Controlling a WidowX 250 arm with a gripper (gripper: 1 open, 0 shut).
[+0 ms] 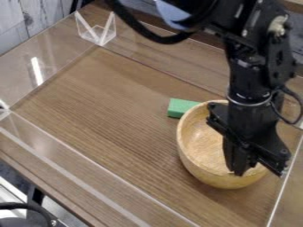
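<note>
The black gripper (243, 158) reaches down into a round tan bowl (196, 142) on the right of the wooden table, its lower end over the bowl's right part. It looks shut, with nothing visible between its fingers; the arm hides much of the bowl's right side. A small green block (180, 106) lies just behind the bowl at its upper left.
The wooden table (95, 115) is clear across its middle and left. A clear, V-shaped plastic piece (97, 28) stands at the back left. Black cables curve at the lower left corner, and the table's edge runs along the left.
</note>
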